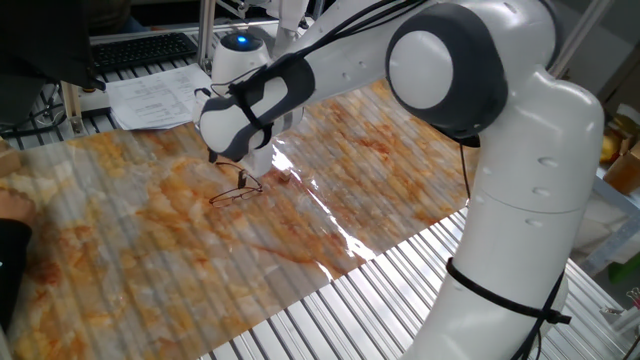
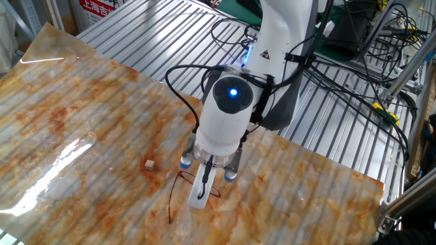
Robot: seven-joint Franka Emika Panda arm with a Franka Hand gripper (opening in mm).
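A pair of thin dark-framed glasses (image 1: 236,193) lies on the marbled sheet, below the end of the arm. In exterior view 2 the glasses (image 2: 174,187) show on both sides of a narrow white part that covers their middle. My gripper (image 2: 201,195) points down over them. A dark slender piece runs along that white part, and two grey, blue-tipped pieces flank it higher up. The other exterior view shows the gripper (image 1: 242,181) close to the frame, mostly behind the wrist. Contact with the glasses and the state of the fingers cannot be made out.
A small pale cube (image 2: 149,165) rests left of the gripper. Papers (image 1: 158,98) and a keyboard (image 1: 143,51) lie beyond the sheet. Someone's dark-sleeved arm (image 1: 12,255) is at the left edge. Much of the marbled sheet (image 1: 130,270) is bare.
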